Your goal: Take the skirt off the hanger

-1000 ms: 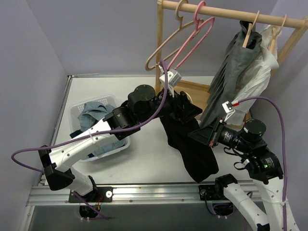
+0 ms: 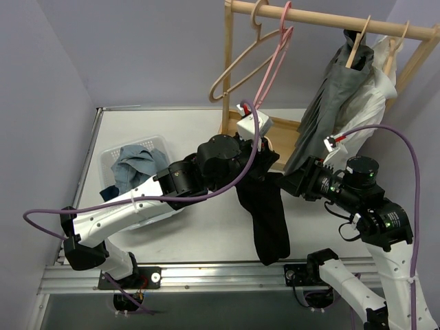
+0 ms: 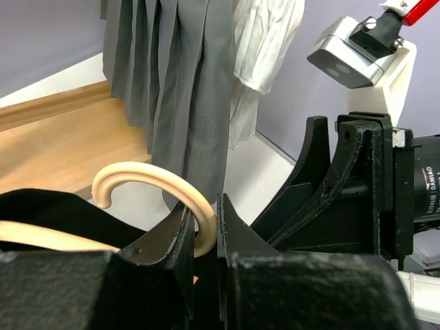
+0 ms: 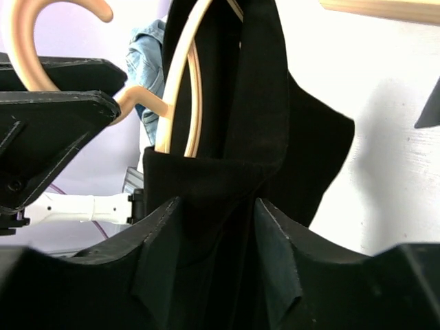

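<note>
A black skirt (image 2: 265, 220) hangs below my grippers, draped on a beige plastic hanger (image 3: 155, 177). In the left wrist view my left gripper is shut on that hanger, near its hook. My right gripper is at the skirt's folded top edge, black cloth between its fingertips, which stand part apart; whether they grip it is hard to tell.
A wooden rack (image 2: 326, 19) carries empty hangers, a grey garment (image 2: 323, 110) and a white shirt (image 2: 368, 96) at right. A basket (image 2: 106, 165) with blue cloth stands at left. The white floor between is mostly clear.
My left gripper has moved right and toward the front, and my right gripper has shifted right. The skirt's lower end has swung left and now hangs straighter.
</note>
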